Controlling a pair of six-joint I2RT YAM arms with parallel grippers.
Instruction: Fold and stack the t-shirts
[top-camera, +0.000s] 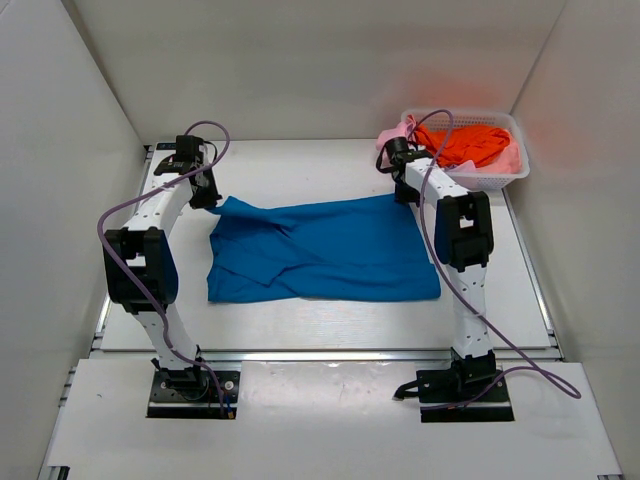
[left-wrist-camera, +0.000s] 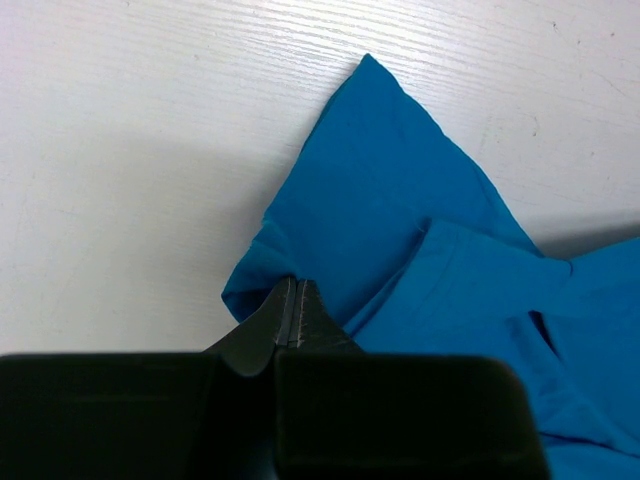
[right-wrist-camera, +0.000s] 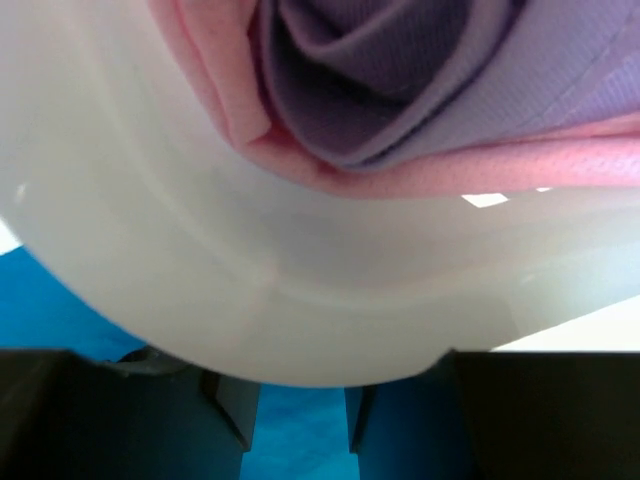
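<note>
A blue t-shirt (top-camera: 320, 250) lies spread across the table, its left part creased and partly folded. My left gripper (top-camera: 210, 204) is at its upper left corner; in the left wrist view the fingertips (left-wrist-camera: 290, 305) are closed together on the edge of the blue cloth (left-wrist-camera: 390, 170). My right gripper (top-camera: 401, 198) is at the shirt's upper right corner beside the basket. In the right wrist view the basket's white plastic (right-wrist-camera: 220, 290) covers much of the gripper, with blue cloth between and below the dark fingers; whether it grips the cloth is hard to see.
A white basket (top-camera: 519, 150) at the back right holds orange (top-camera: 470, 140), pink (top-camera: 392, 140) and purple (right-wrist-camera: 400, 80) clothes, close against my right arm. The table is bare behind and in front of the blue shirt.
</note>
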